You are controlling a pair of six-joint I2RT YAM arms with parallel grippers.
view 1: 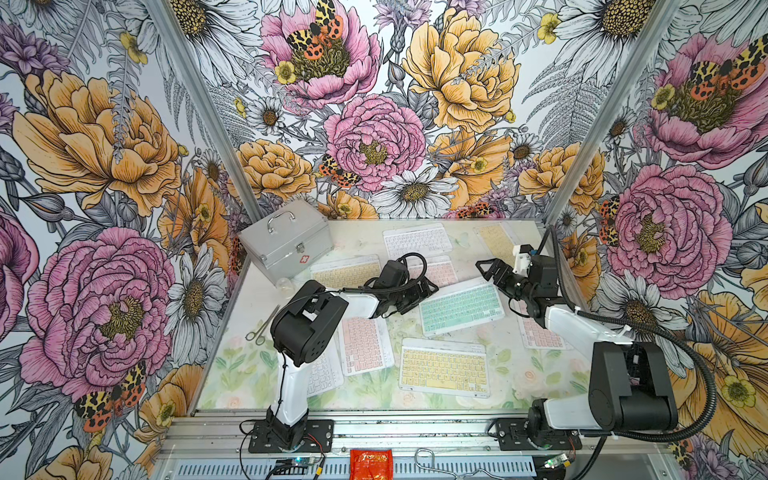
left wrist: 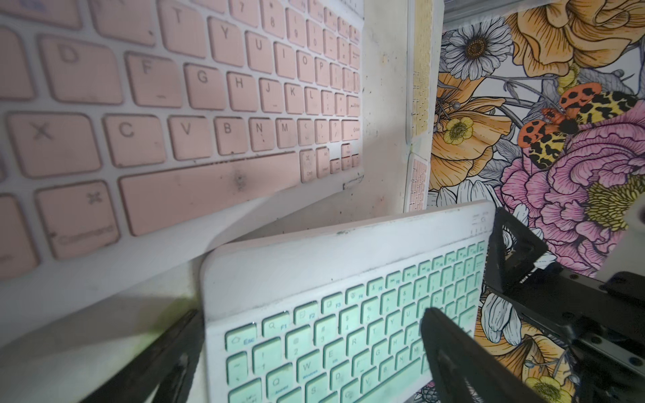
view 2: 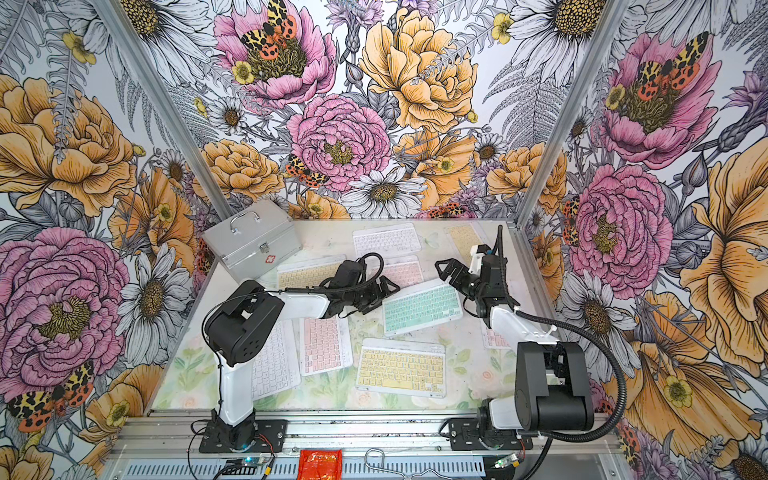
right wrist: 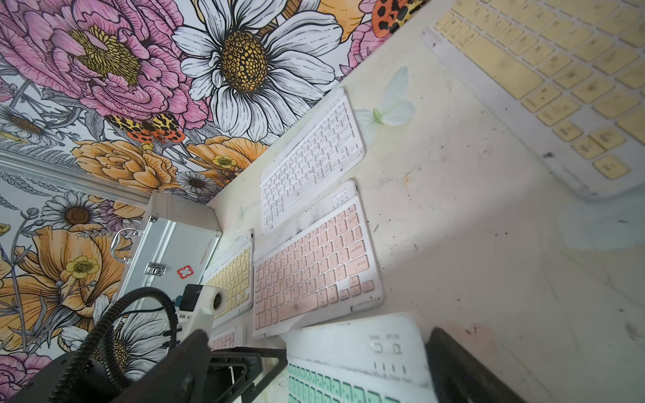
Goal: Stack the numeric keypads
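Observation:
The green-keyed keypad [view 1: 460, 308] lies slanted across the middle of the table, just in front of a pink-keyed keypad [right wrist: 319, 262]. At its left end, my left gripper is open, with the green keypad's corner showing between the blurred fingers. Over at the far right corner, my right gripper also stands open, the keypad's end between its spread fingers. Neither grips it; whether the fingers touch it I cannot tell. A white-keyed keypad [view 1: 417, 240] lies at the back, and a yellow-keyed keypad [view 1: 444, 368] is flat at the front.
Other keypads lie around: pink [view 1: 364, 348] and white [view 2: 273, 364] at front left, yellow [view 2: 310, 272] at back left, yellow [right wrist: 571, 74] at back right, pink [view 1: 544, 334] under the right arm. A metal case [view 1: 288, 240] and scissors [view 1: 257, 332] occupy the left side.

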